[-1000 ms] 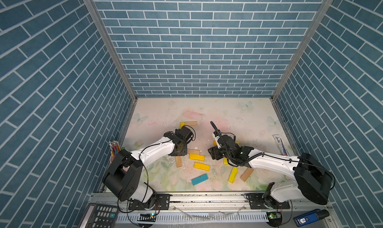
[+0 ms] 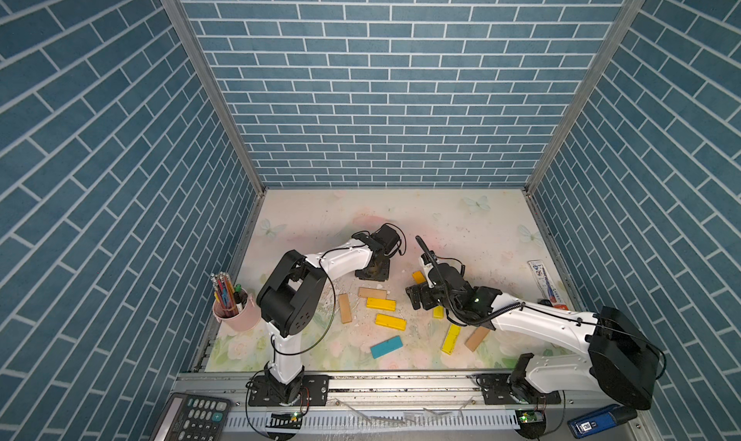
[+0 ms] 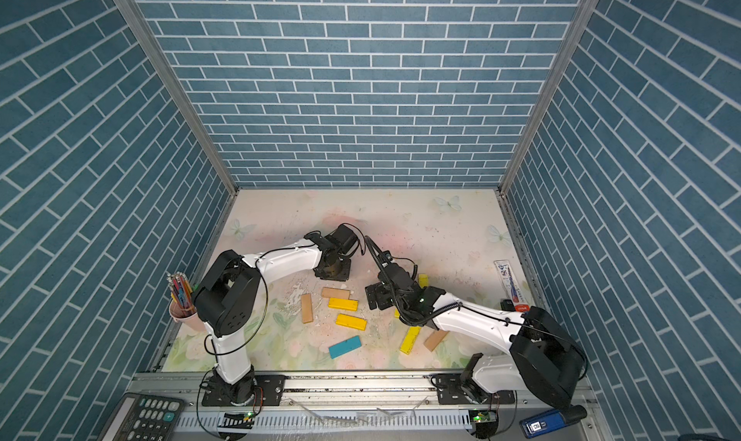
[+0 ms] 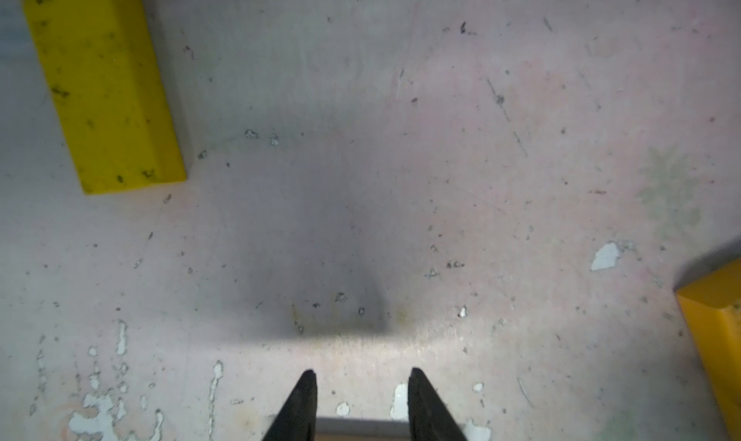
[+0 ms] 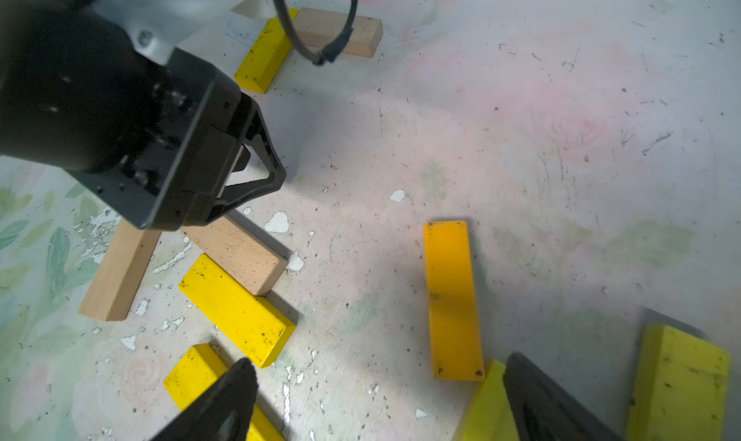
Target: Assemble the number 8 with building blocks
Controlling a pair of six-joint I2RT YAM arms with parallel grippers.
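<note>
My left gripper hangs over the table just beyond a wooden block (image 5: 237, 251). Its fingers (image 4: 297, 410) stand partly apart, with bare table between the tips. A strip of wood shows at the bottom edge between them; whether it is held cannot be told. My right gripper is open above several blocks, its fingers empty. An orange block (image 5: 454, 298) and a yellow-green block (image 5: 490, 410) nearly meet before it. At the far left, a yellow block (image 5: 266, 55) touches a wooden block (image 5: 337, 30) end, forming a corner.
Two yellow blocks (image 2: 380, 304) (image 2: 389, 322), a wooden block (image 2: 345, 308) and a blue block (image 2: 386, 346) lie at the front. A pen cup (image 2: 237, 313) stands left. The back of the table is clear; the two grippers are close together.
My left gripper has moved right and slightly away from the front, now covering the far yellow and wooden corner in the top left view. The right arm has shifted only slightly.
</note>
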